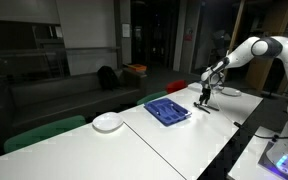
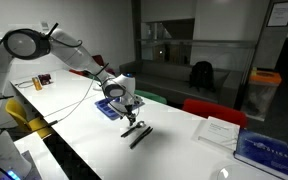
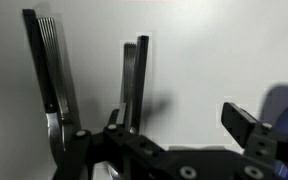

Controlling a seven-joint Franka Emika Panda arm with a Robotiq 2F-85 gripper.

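My gripper is open over the white table, its two fingers wide apart along the bottom of the wrist view. Between them, left of centre, lie a black-handled utensil [image 3: 141,65] and a thin silver one [image 3: 129,72], side by side. Nothing is held. Farther left is a second pair, a black handle [image 3: 36,50] beside a silver fork [image 3: 52,45]; a shiny rounded end shows below them, partly covered by the left finger. In exterior view 2 the gripper [image 2: 131,121] is close above the dark cutlery [image 2: 141,138].
A blue tray [image 1: 166,110] stands near the cutlery, with its edge [image 3: 287,100] at the wrist view's right. Farther along the table is a white plate [image 1: 108,122]. Green [image 1: 44,137] and red [image 2: 214,112] chair backs line one table edge. Much of the tabletop is bare.
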